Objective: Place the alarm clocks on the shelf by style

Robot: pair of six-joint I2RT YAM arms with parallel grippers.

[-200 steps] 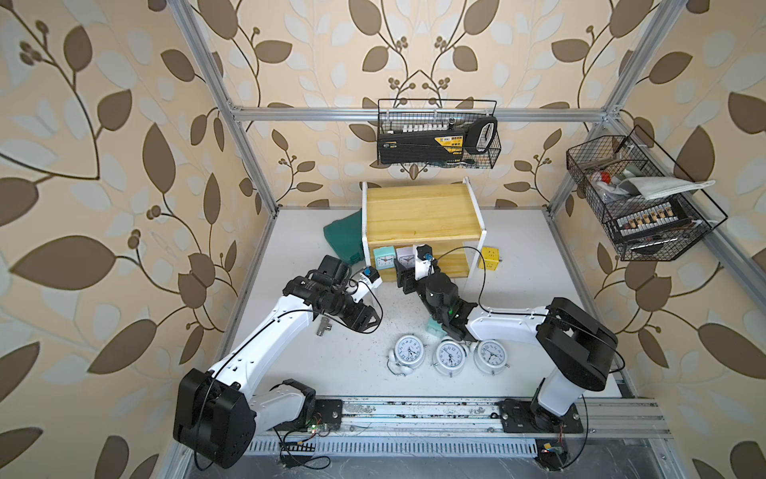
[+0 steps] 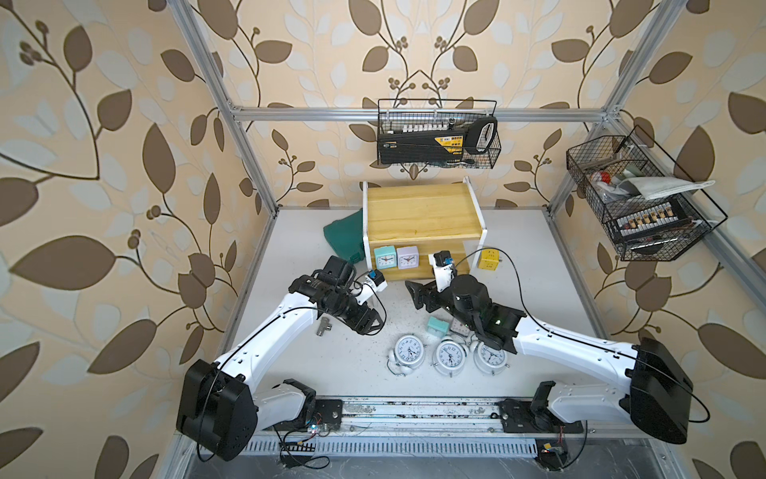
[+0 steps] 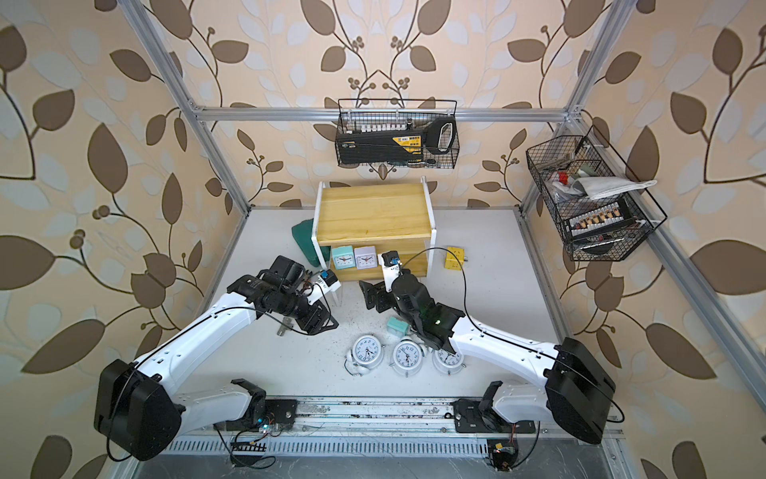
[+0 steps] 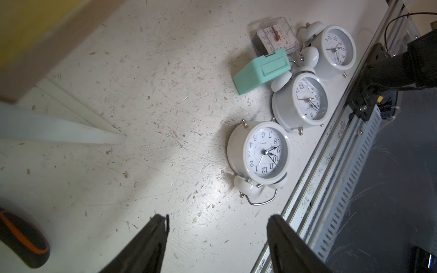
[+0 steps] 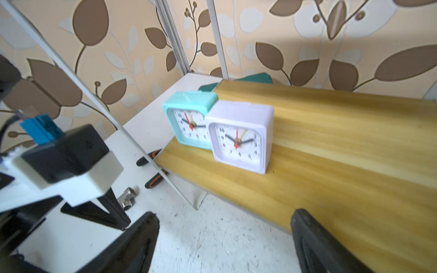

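Note:
A teal square clock and a lilac square clock stand side by side on the shelf's lower board. Below the shelf on the table lie three white twin-bell clocks, a teal clock on its side and a small clear-cased clock. My right gripper is open, empty, in front of the shelf, just right of centre in the top views. My left gripper is open and empty, over the table left of the white clocks.
A green cloth lies left of the shelf, a yellow object right of it. Tools and metal fittings lie at the left. Wire baskets hang above. The table's right part is fairly clear.
My right arm has drawn back rightwards and toward the front, away from the lilac clock, which stays on the shelf. My left arm has shifted only slightly.

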